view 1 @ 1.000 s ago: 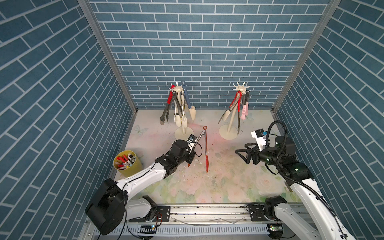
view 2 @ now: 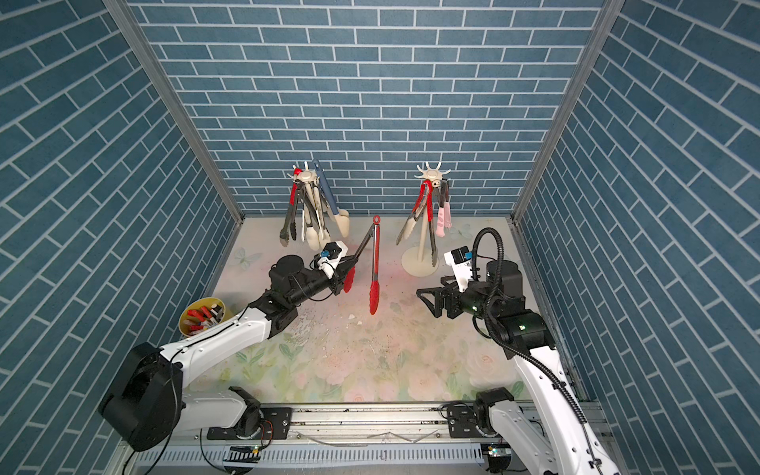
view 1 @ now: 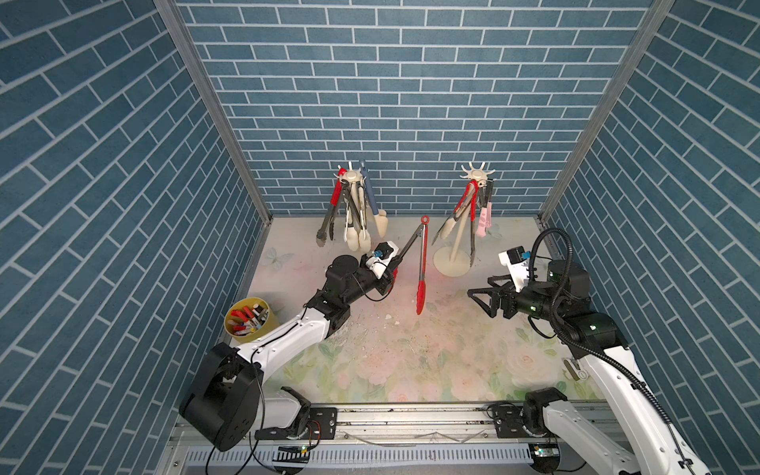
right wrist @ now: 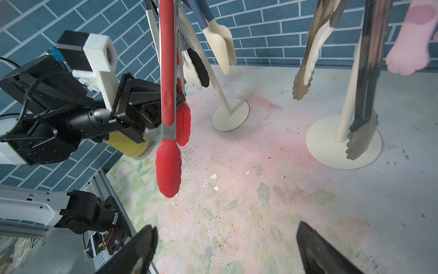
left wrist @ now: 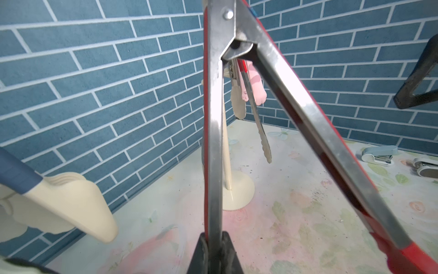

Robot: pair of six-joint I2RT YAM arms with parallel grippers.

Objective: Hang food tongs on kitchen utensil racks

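Note:
My left gripper (view 1: 389, 273) is shut on one arm of red-and-steel food tongs (view 1: 422, 261), which it holds up near mid-table, ring end upward and arms spread, the free red head hanging down. A utensil rack (view 1: 476, 175) with hanging tongs stands behind at the right, its round base (right wrist: 319, 141) on the table; another rack (view 1: 351, 175), crowded with tongs and spatulas, stands behind the left gripper. My right gripper (view 1: 487, 297) stands open and empty at the right of the table, apart from the held tongs.
A yellow container (view 1: 261, 332) of assorted items sits at the left edge. Small staplers (left wrist: 378, 155) lie at the right side of the table. The middle front of the table is clear apart from small scraps. Tiled walls enclose the back and sides.
My left gripper has risen toward the back with the tongs, whose ring end now stands higher and slightly farther right. The right arm has moved only very slightly.

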